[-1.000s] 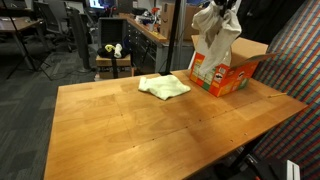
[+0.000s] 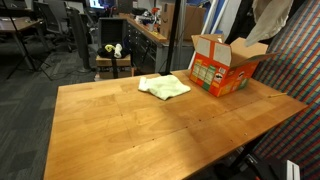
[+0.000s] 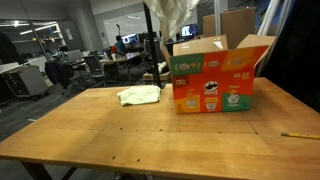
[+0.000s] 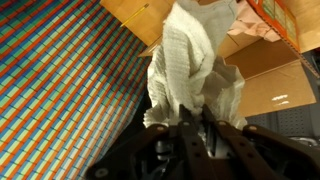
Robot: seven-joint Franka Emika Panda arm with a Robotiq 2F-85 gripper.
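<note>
A white cloth (image 4: 190, 65) hangs from my gripper, which is shut on it in the wrist view; the fingertips are largely covered by its folds. In exterior view 1 that cloth (image 2: 270, 18) shows at the top right, above the open box, with the gripper out of frame. Exterior view 2 has the cloth (image 3: 176, 18) high over the box's left part. The orange and green cardboard box (image 3: 212, 85) stands on the table, flaps spread. A second pale cloth (image 2: 163, 87) lies flat on the table, left of the box.
The wooden table (image 2: 115, 125) is otherwise bare across its left and front. A pencil-like stick (image 3: 300, 136) lies right of the box. A dark upright post (image 2: 175, 35) rises behind the table.
The held cloth has moved up and to the right, from in front of the box to above it. The box and the cloth on the table have stayed put.
</note>
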